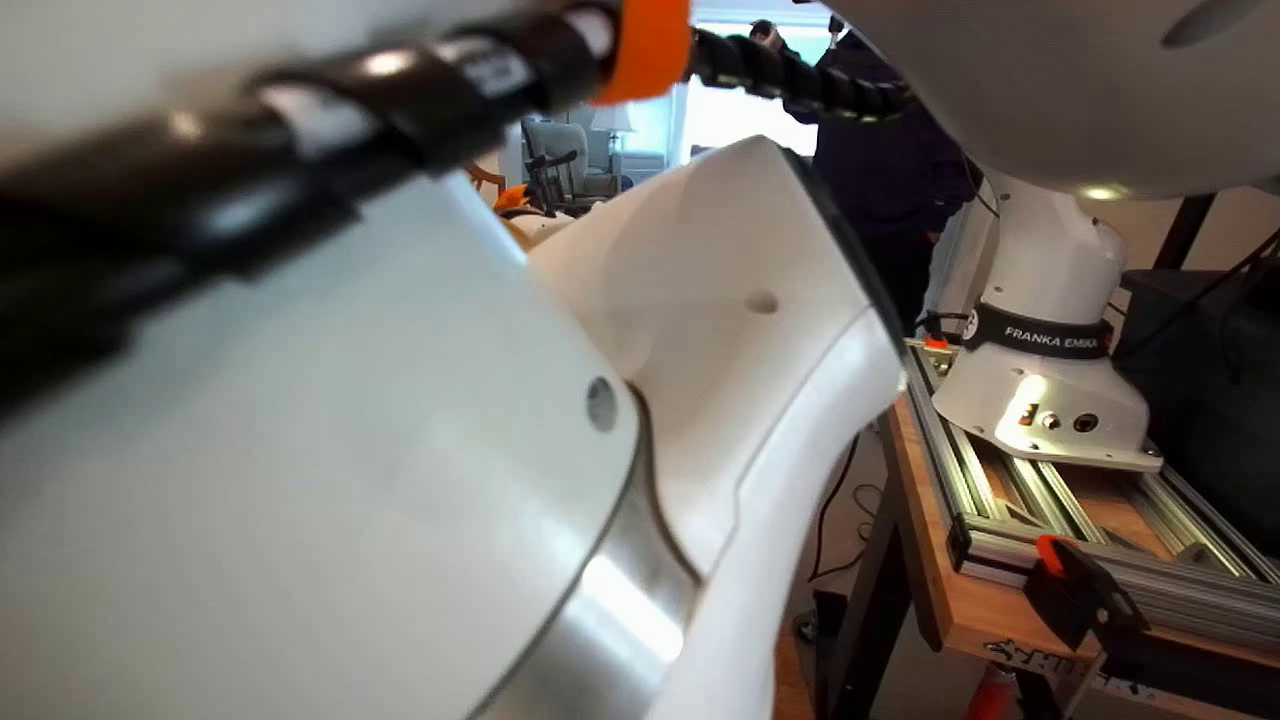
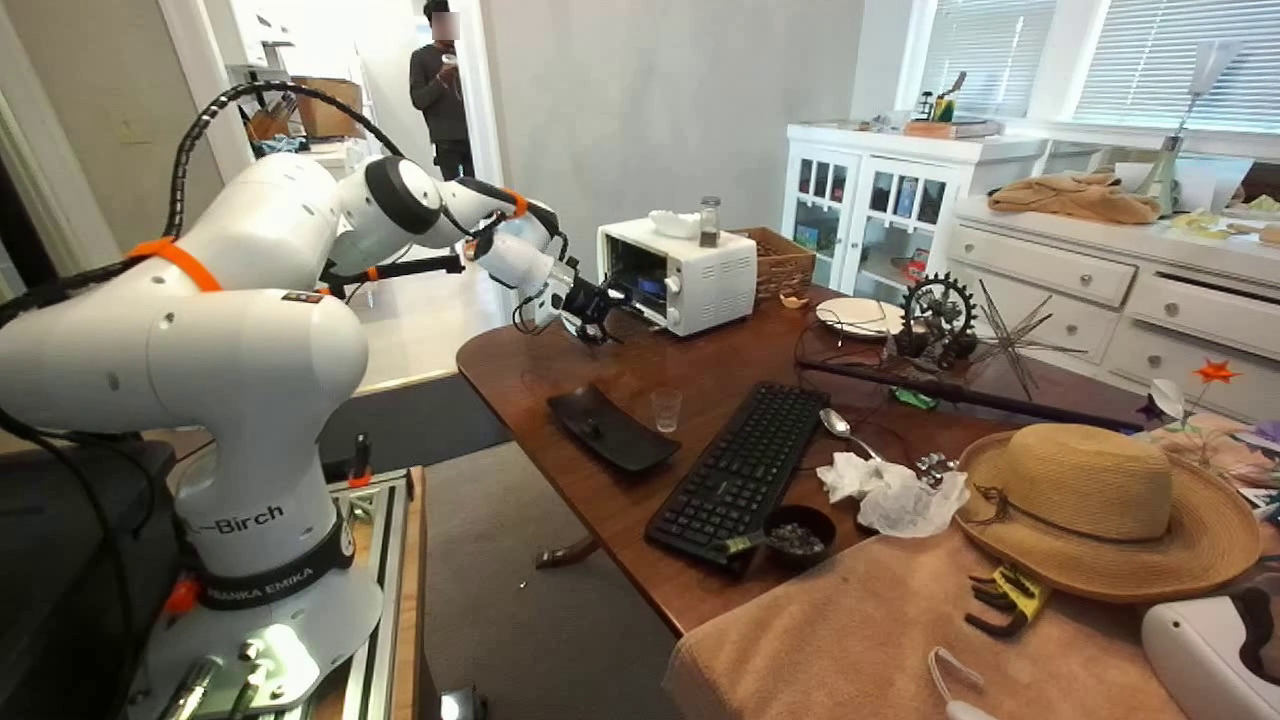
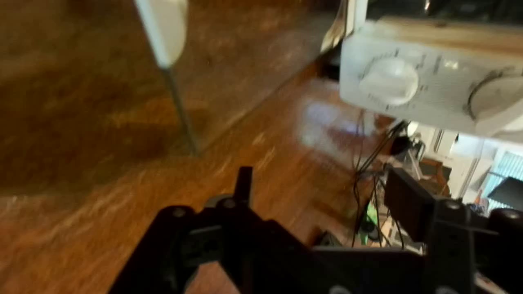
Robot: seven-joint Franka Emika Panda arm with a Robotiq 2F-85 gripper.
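The white toaster oven [image 2: 716, 292] stands at the back of the brown table, its dark interior showing at the front. Close to that front, above the tabletop, is my gripper. Its two black fingers stand apart, and nothing shows between them in the wrist view. The oven's knob panel [image 3: 431, 81] fills the upper right there. A white handle-like part [image 3: 169, 32] and a see-through pane edge appear at upper left, seemingly the oven's lowered glass door; blur leaves this uncertain. Mostly the white arm [image 1: 300, 480] fills exterior view 1, which hides the gripper.
A black tray [image 2: 612, 430], a clear cup [image 2: 666, 409] and a keyboard [image 2: 741, 468] lie nearer the front. A glass jar [image 2: 709, 222] tops the oven, and a wicker basket [image 2: 780, 258] is behind it. Cables [image 3: 360, 181] run along the table beyond the fingers.
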